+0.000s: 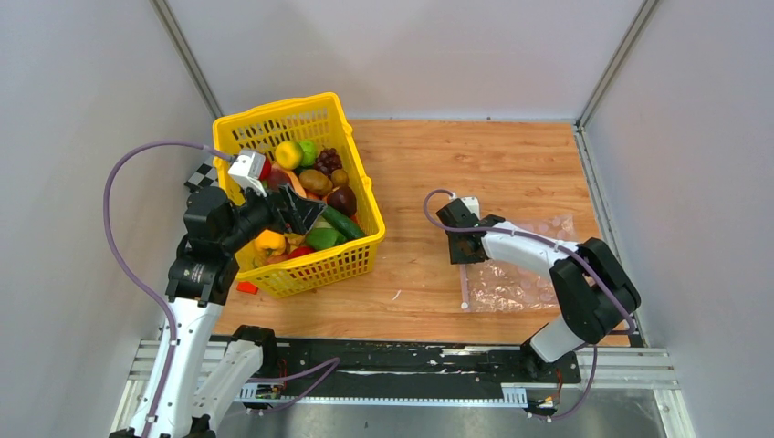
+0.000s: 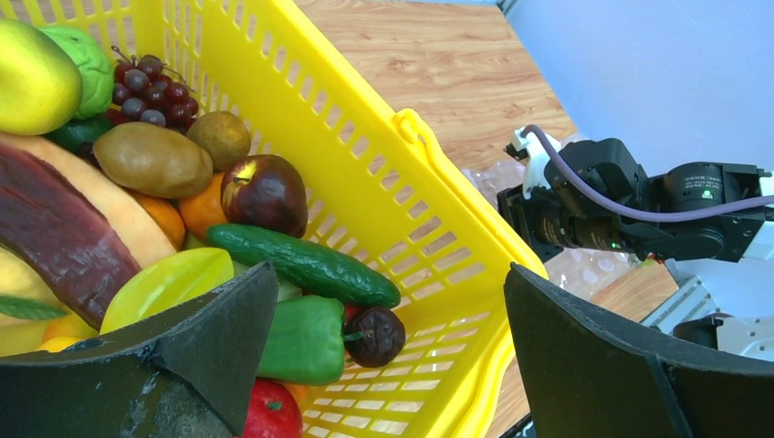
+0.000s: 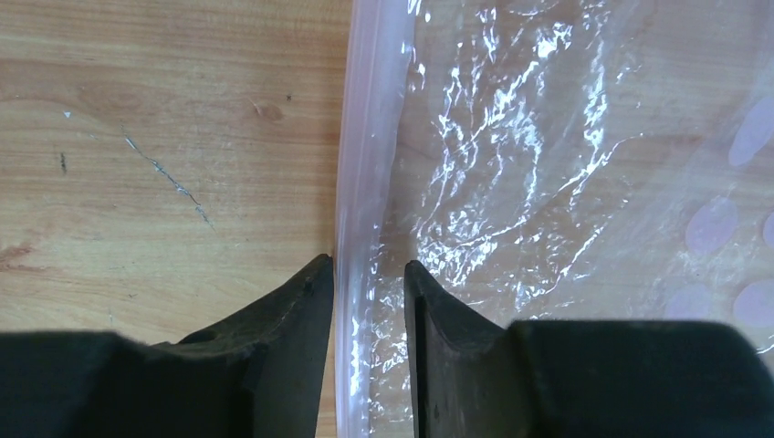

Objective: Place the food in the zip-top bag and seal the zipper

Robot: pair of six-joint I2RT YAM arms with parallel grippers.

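On the right of the table lies a flat clear bag [image 1: 520, 283] with pale spots; its zipper strip [image 3: 370, 173] runs along its left edge. My right gripper is at that strip, part open, one finger on each side of it. Whether the fingers touch the strip cannot be told. Over the yellow basket [image 1: 319, 276] my left gripper is open with nothing between its fingers. Several foods fill the basket, among them a cucumber [image 2: 306, 265], a green pepper [image 2: 301, 339], a starfruit [image 2: 173, 285] and dark grapes [image 2: 151, 91].
The basket's high wall [image 2: 429, 201] stands between the left gripper and the bag. Bare wooden table [image 1: 411, 292] lies between basket and bag and along the back. Walls close in the sides and back.
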